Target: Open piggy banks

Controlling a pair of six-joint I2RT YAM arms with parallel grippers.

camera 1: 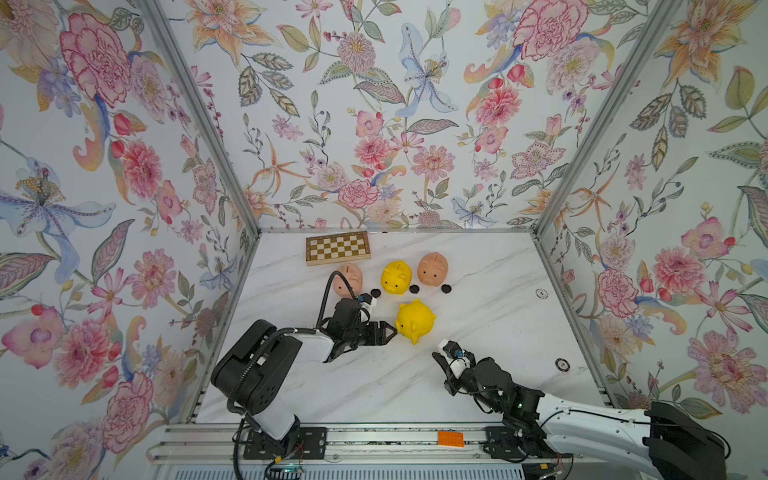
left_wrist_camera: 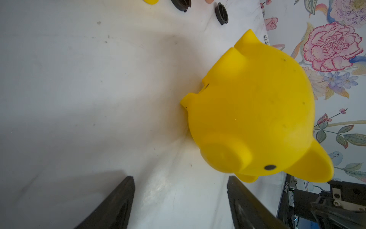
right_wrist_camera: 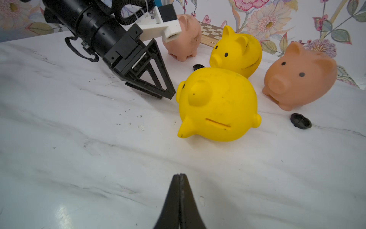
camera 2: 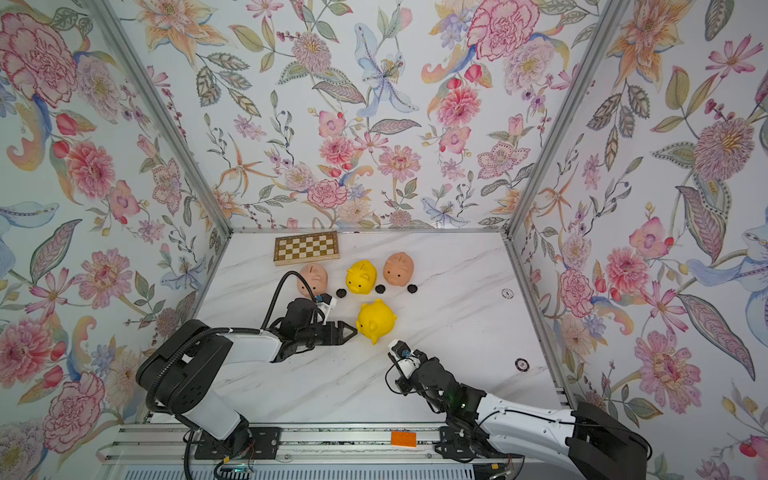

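A yellow piggy bank lies tipped over between my two arms, with its coin slot turned toward the right wrist camera. In the left wrist view the tipped bank is ahead and to the right of my left gripper, which is open with nothing between its fingers. The right wrist view shows that bank close beside the left gripper; I cannot tell whether they touch. My right gripper is shut and apart from the bank, nothing showing between its fingers. The bank's underside is hidden.
Behind stand a second yellow bank and two peach banks, one at left and one at right. Black caps lie in front of them. A checkered board is at the back left. The table's right side is mostly clear.
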